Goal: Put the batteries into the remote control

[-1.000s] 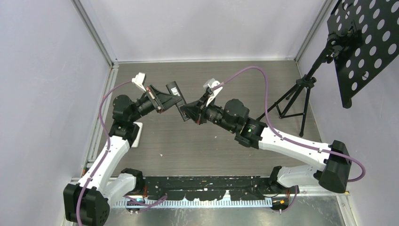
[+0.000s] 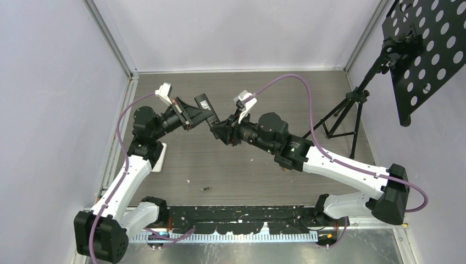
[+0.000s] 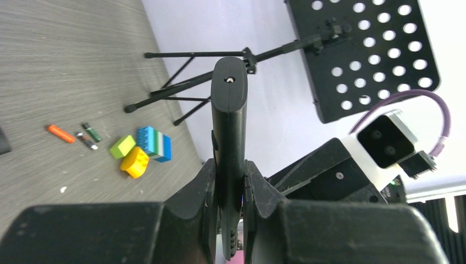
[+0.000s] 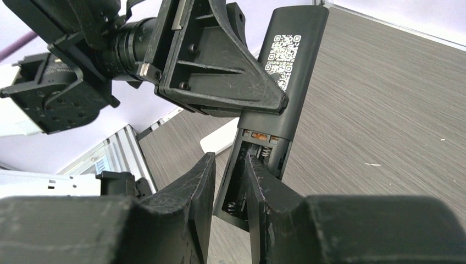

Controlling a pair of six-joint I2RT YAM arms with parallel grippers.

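Observation:
The black remote control is held up in my left gripper [image 2: 204, 114], whose fingers close on it around its middle; in the left wrist view it stands edge-on [image 3: 228, 137] between those fingertips. Its battery compartment [image 4: 237, 181] is uncovered, with springs showing and no battery visible in it. My right gripper is at the compartment's lower part, fingertips slightly apart, with no battery visible between them. In the left wrist view, small battery-like cells [image 3: 90, 130] lie on the floor near an orange one [image 3: 60, 133].
Coloured blocks [image 3: 134, 159] lie on the floor. A black tripod [image 2: 354, 99] with a perforated panel stands at the right. A white object [image 4: 217, 137] lies at the left. A small dark piece [image 2: 206, 188] lies near the front; open floor surrounds it.
Compared with a second ago, my right gripper has shifted slightly down at the remote's lower end. A small dark piece now shows on the floor at the front. The left arm barely moved.

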